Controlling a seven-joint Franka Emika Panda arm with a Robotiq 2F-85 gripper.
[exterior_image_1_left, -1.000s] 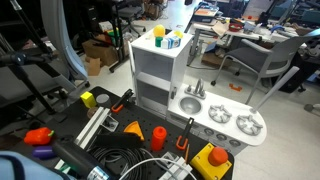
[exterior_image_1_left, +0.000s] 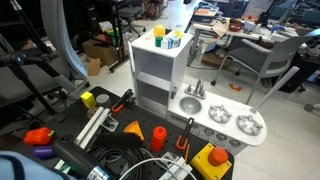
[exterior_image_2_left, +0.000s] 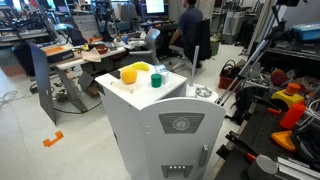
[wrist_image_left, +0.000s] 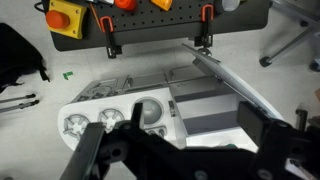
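Note:
In the wrist view my gripper is open, its dark fingers spread wide at the bottom with nothing visible between them. Beyond it is a white toy kitchen with a sink (wrist_image_left: 150, 108), two burners (wrist_image_left: 75, 124) and an open-fronted cabinet (wrist_image_left: 205, 105). The cabinet (exterior_image_1_left: 152, 72) stands upright beside the low stove unit (exterior_image_1_left: 225, 117) in exterior view 1. On its top sit an orange-yellow ball (exterior_image_2_left: 128, 75), a yellow item (exterior_image_2_left: 143, 66), a green cup (exterior_image_2_left: 156, 80) and a small white-and-blue box (exterior_image_2_left: 162, 69). The gripper cannot be made out clearly in the exterior views.
A black table edge (wrist_image_left: 150, 38) with clamps runs along the robot's side. It carries a red emergency button on a yellow box (exterior_image_1_left: 216, 157), a red round item (exterior_image_1_left: 159, 133) and cables. Past the kitchen, an office chair (exterior_image_1_left: 262, 57) stands on the floor. Grey floor (exterior_image_2_left: 55, 110) is open beside the cabinet.

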